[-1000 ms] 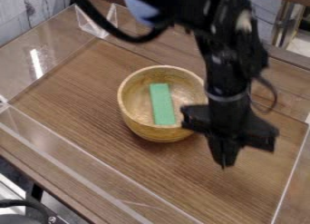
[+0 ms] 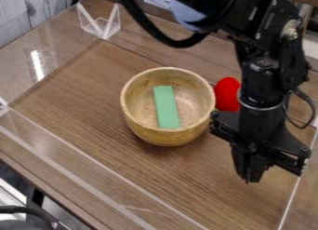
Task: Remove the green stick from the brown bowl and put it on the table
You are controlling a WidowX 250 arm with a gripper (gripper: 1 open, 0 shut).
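Note:
The green stick [image 2: 166,107] lies in the round brown bowl [image 2: 134,121], its long side running from the far wall toward the near wall. Right of the bowl, my black gripper [image 2: 258,163] hangs over the table with its fingers pointing down toward the front. It is apart from the stick, and I see nothing held in it. The dark fingers overlap from this angle, so their spacing is unclear.
A red object [image 2: 226,93] sits beside the bowl's right side, partly covered by my arm. At the back left stands a clear container [image 2: 99,21]. Bare wooden table [image 2: 74,108] spreads left of the bowl and in front of it.
My gripper has shifted to the right, away from the bowl, and now covers part of the red object. The bowl and green stick have stayed where they were.

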